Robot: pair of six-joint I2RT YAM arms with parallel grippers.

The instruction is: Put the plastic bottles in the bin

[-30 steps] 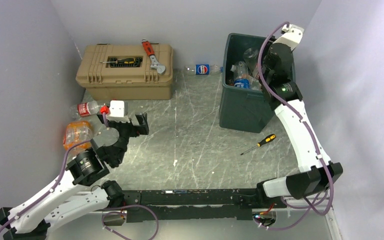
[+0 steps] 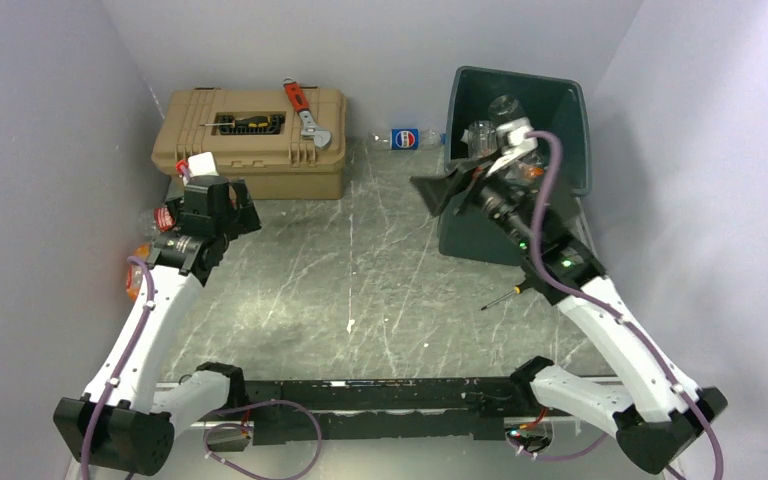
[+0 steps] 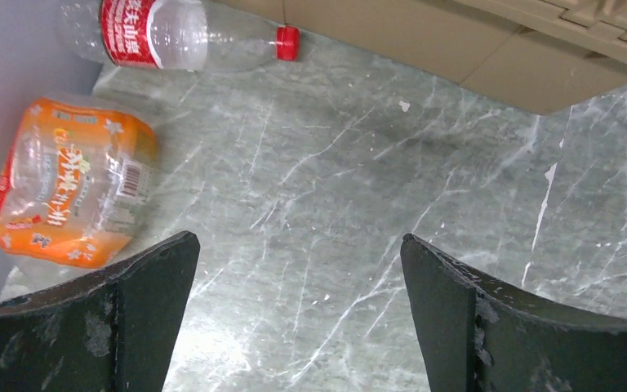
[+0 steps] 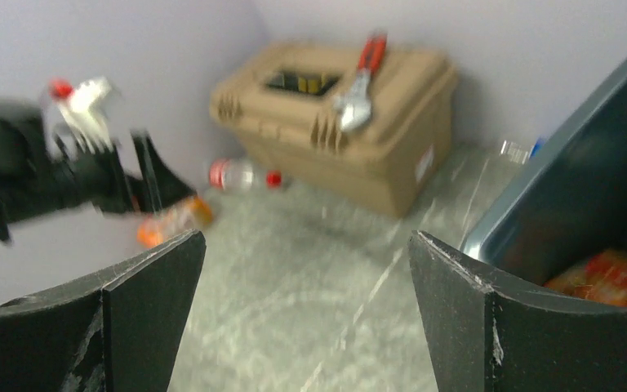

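Observation:
At the left, a red-label bottle (image 3: 155, 33) lies against the case and a crushed orange-label bottle (image 3: 73, 180) lies by the wall. My left gripper is open above the floor just right of them, empty. A Pepsi bottle (image 2: 406, 139) lies by the back wall left of the green bin (image 2: 480, 240), which holds several bottles. My right gripper, blurred in the top view, is open and empty at the bin's left rim.
A tan tool case (image 2: 245, 175) with a wrench (image 2: 310, 125) and screwdriver on top fills the back left. A screwdriver (image 2: 500, 299) lies before the bin. The middle floor is clear.
My right arm has swung left from inside the bin to over its left rim. My left gripper has moved up and left toward the bottles by the left wall.

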